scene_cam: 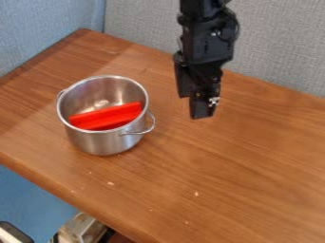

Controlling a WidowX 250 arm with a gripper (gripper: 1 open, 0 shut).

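Note:
A steel pot (102, 135) with two side handles stands on the left of the wooden table. Inside it lies a red elongated object (105, 116). My black gripper (203, 104) hangs from the top of the view, right of and behind the pot, apart from it. Whether its fingers are open or shut is hard to tell.
Padded grey and blue walls (286, 47) border the table at the back and left. The right and front of the table are clear. A metal object (79, 230) sits off the near left edge, partly cut off.

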